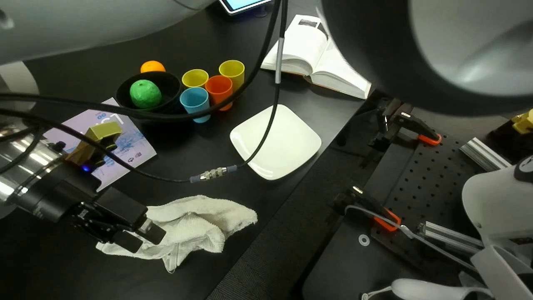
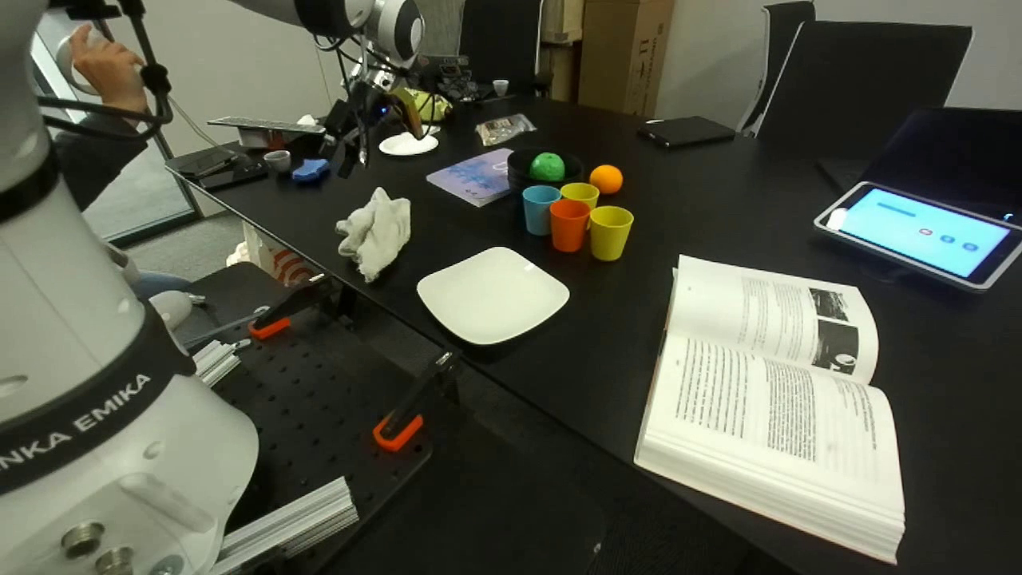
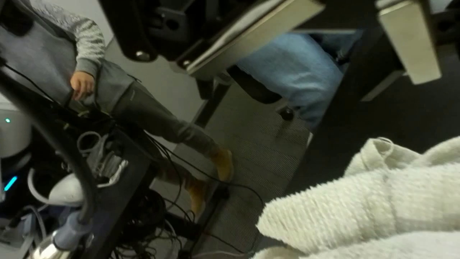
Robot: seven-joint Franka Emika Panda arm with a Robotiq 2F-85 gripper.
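A crumpled white cloth [image 1: 192, 227] lies on the black table; in exterior view 2 the same cloth [image 2: 375, 233] sits near the table edge. My gripper [image 1: 142, 237] overlaps the cloth's left end in exterior view 1, while exterior view 2 shows the gripper [image 2: 346, 144] raised above the table behind it. In the wrist view the metal-faced fingers [image 3: 412, 43] are spread apart with no object between them. The cloth [image 3: 366, 207] fills the lower right of that view, clear of the fingers.
A white square plate [image 1: 275, 142], several cups [image 1: 220, 90], a black bowl [image 1: 170, 90] with a green fruit [image 1: 145, 94], an orange [image 1: 152, 66] and an open book [image 1: 320, 55] share the table. A purple booklet [image 1: 125, 145] lies beyond the cloth. People stand close by in the wrist view.
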